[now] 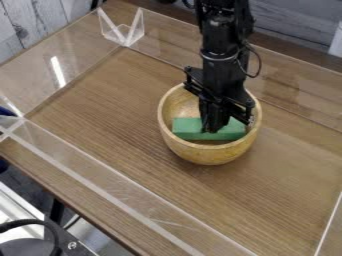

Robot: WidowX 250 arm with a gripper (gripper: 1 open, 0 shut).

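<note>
A tan bowl point(187, 152) sits on the wooden table point(94, 150), right of centre. A green block point(197, 133) lies inside it. My black gripper point(214, 122) reaches down from the top into the bowl, its tip at the block, partly over it. The gripper looks shut; whether anything is between its fingers is hard to make out.
Clear plastic pieces edge the table at the back left and along the left. A dark base with a cable stands at the bottom left corner. The table left of the bowl and in front of it is clear.
</note>
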